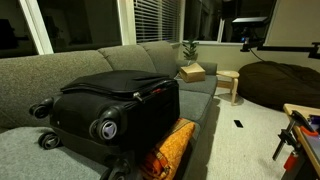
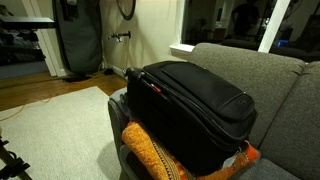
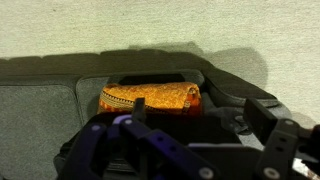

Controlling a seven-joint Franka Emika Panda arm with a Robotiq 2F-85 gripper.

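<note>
A black wheeled suitcase lies on its side on the grey sofa, with an orange patterned cushion partly under it. From the other side, the suitcase again rests on the cushion. My gripper appears only in the wrist view, seen from above, its two dark fingers spread apart. Nothing shows between them except the background. Beyond the fingers are the orange cushion and dark shapes I cannot clearly make out; the gripper's height above them cannot be judged.
The grey sofa runs back to a cardboard box and a small plant. A round wooden stool and dark beanbag stand beyond. A wooden table edge is at right. The pale carpet is mostly clear.
</note>
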